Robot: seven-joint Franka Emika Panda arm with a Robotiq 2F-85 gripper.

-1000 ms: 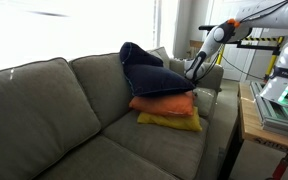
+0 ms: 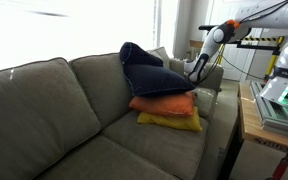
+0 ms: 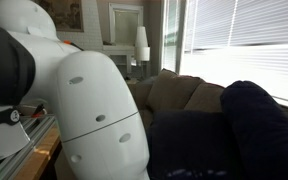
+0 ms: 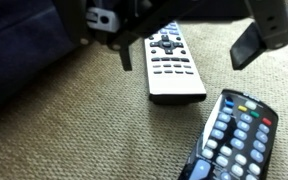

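Observation:
In the wrist view my gripper stands open above the couch fabric, one dark finger to each side of a silver remote [image 4: 172, 80] with dark buttons. That remote appears in the gap between the fingers, but nothing is gripped; how far below the fingertips it lies is hard to tell. A black remote [image 4: 236, 140] with pale and coloured buttons lies to the lower right, close to the silver one. Exterior view 1 has the arm reaching down behind the pillow pile, where the remotes are hidden. In exterior view 2 the white arm blocks the gripper.
Dark blue pillows [image 2: 152, 78] rest over an orange pillow [image 2: 164, 104] and a yellow pillow [image 2: 171, 121] on the grey couch [image 2: 39, 120]. Dark cloth [image 4: 29, 50] fills the wrist view's left side. A wooden table [image 2: 252, 122] stands beside the couch.

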